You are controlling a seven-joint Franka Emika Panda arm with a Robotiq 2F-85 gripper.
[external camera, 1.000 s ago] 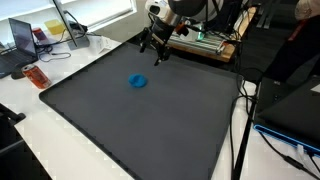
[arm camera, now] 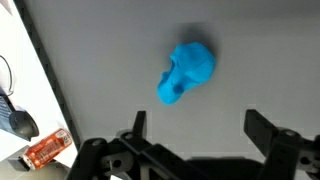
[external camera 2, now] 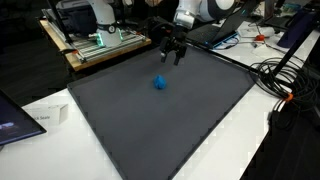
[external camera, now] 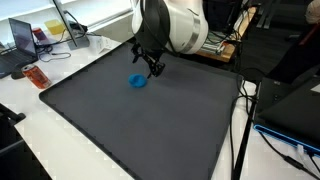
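Observation:
A bright blue, crumpled piece that looks like cloth (arm camera: 188,72) lies on the dark tabletop (external camera: 130,125). In exterior view 1 the blue piece (external camera: 138,80) is near the far part of the table, and exterior view 2 shows the same blue piece (external camera 2: 159,82) out on the bare surface. My gripper is open, its two dark fingers wide apart with nothing between them. The wrist view puts the blue piece ahead of the fingertips, apart from them. Seen from outside, the gripper (external camera: 148,60) hangs above the table just beyond the blue piece.
An orange-red can (external camera: 37,76) stands off the table's left edge, near a laptop (external camera: 25,38) and a computer mouse (arm camera: 22,124). Loose black cables (external camera 2: 285,85) lie beyond another edge. Most of the tabletop is clear.
Over the last second my arm has come left and nearer in exterior view 1, toward the blue piece. That piece has stayed where it was.

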